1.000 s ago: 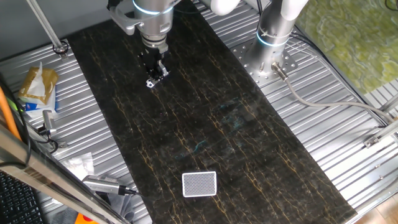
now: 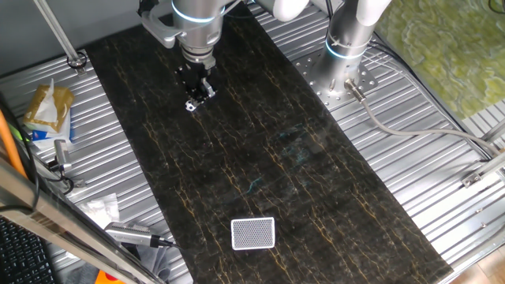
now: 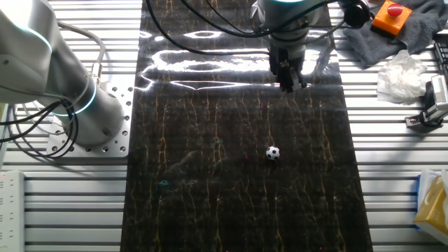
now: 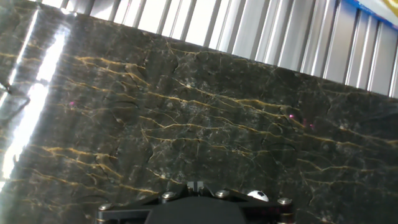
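A small black-and-white ball (image 2: 190, 106), patterned like a football, rests on the dark marbled board. Just beside it in exterior view 1 hangs my gripper (image 2: 207, 95), pointing down. Exterior view 2 shows clear space between the ball (image 3: 273, 152) and the gripper (image 3: 292, 85). At the bottom of the wrist view, the tips of my gripper meet with nothing visible between them. Part of the ball (image 4: 257, 195) peeks out to their right, its lower side hidden by the gripper.
A white mesh-patterned basket (image 2: 252, 233) stands near the front of the board (image 2: 316, 205). Tissues (image 2: 49, 109) and a metal device (image 2: 131, 234) lie off the board's left side. The board between gripper and basket is clear.
The arm has shifted very slightly to the right in exterior view 1. The ball and the basket stay where they were.
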